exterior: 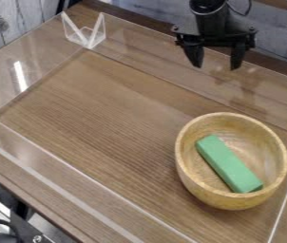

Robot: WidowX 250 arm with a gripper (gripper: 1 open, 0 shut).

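My black gripper (214, 50) is at the top of the camera view, over the back right of the wooden table, with its fingers spread open and nothing visible between them. In the lower right, well away from the gripper, a round wooden bowl (195, 178) holds a green bar (229, 163) lying at a slant.
The wooden table (95, 133) is clear across its middle and left. A clear plastic V-shaped corner piece is at the back left. A grey wall runs behind the back edge at the right. Dark cabling shows at the bottom left corner.
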